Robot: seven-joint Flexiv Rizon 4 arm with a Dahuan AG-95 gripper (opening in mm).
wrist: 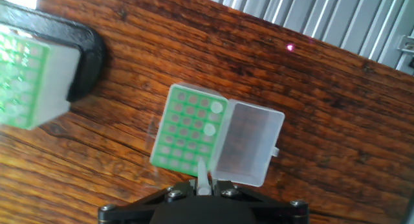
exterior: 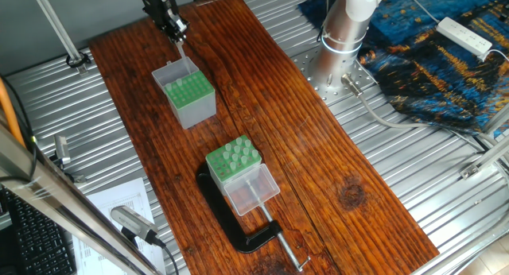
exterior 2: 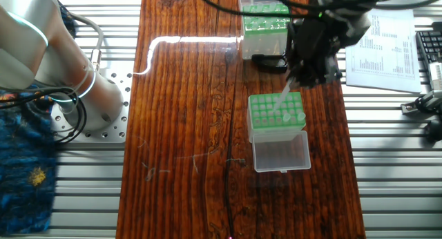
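My gripper (exterior: 180, 40) is shut on a slender translucent pipette tip (wrist: 203, 175), which slants down from its fingers. Below it stands a clear tip box with a green perforated rack (exterior: 189, 89); in the wrist view, the same green rack (wrist: 187, 130) shows two seated tips along one side and many empty holes. In exterior view 2 the held tip (exterior 2: 282, 98) overlaps the green rack (exterior 2: 260, 109). Whether its point touches a hole, I cannot tell. The box's clear lid (wrist: 248, 141) lies open beside the rack.
A second green-topped box (exterior: 233, 156) holds several tips; its clear lid (exterior: 253, 189) is open. A black clamp (exterior: 226, 219) lies around its side, with a metal screw bar towards the table's front. Bare wood (exterior: 310, 140) extends on the robot base's side.
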